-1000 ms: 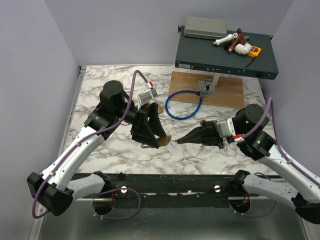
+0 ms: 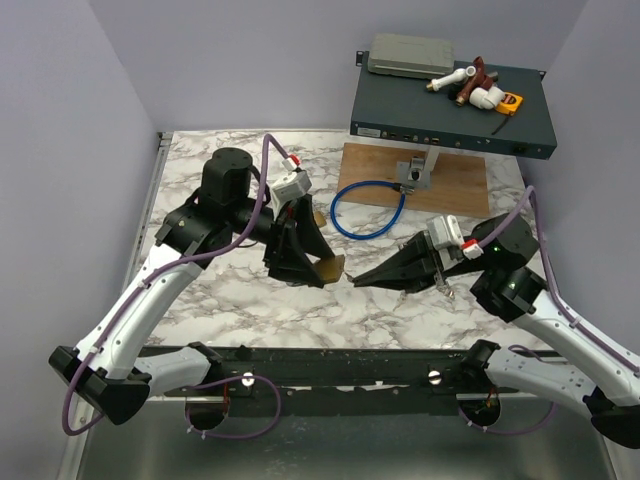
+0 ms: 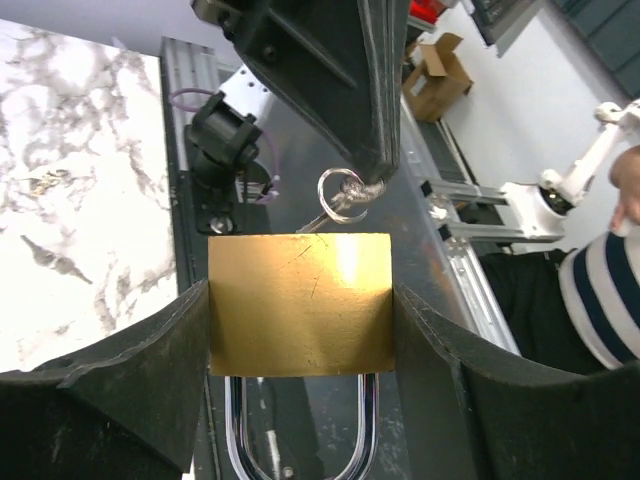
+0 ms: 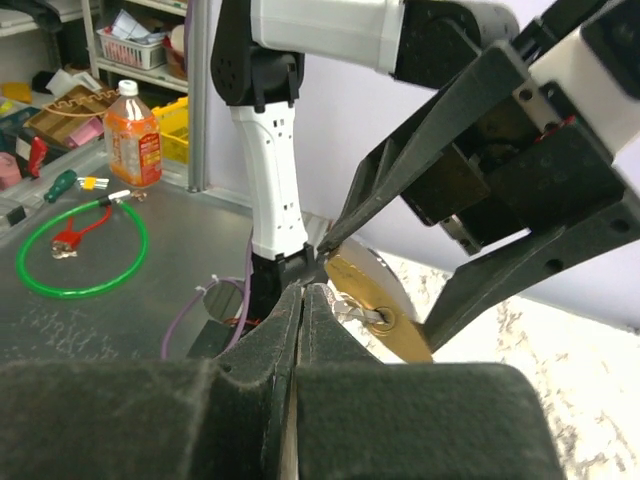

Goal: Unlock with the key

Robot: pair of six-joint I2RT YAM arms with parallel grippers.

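Note:
A brass padlock (image 3: 300, 310) is clamped between the black fingers of my left gripper (image 2: 320, 270), its steel shackle (image 3: 366, 425) pointing down in the left wrist view. Opposite it, my right gripper (image 2: 357, 281) is shut on a small silver key (image 4: 347, 309) with a wire ring (image 3: 343, 195). The right wrist view shows the key's blade pointing at the round keyhole (image 4: 381, 321) on the padlock's end opposite the shackle, its tip at the hole. Whether it has entered I cannot tell.
A blue cable loop (image 2: 365, 236) lies on the marble table behind the grippers. Farther back are a wooden board (image 2: 463, 187) and a raised dark box (image 2: 420, 110) carrying loose items. The marble in front of the arms is clear.
The left gripper and padlock have shifted slightly towards the back of the table and turned a little. The right wrist has rolled, while its fingertips stay in about the same place.

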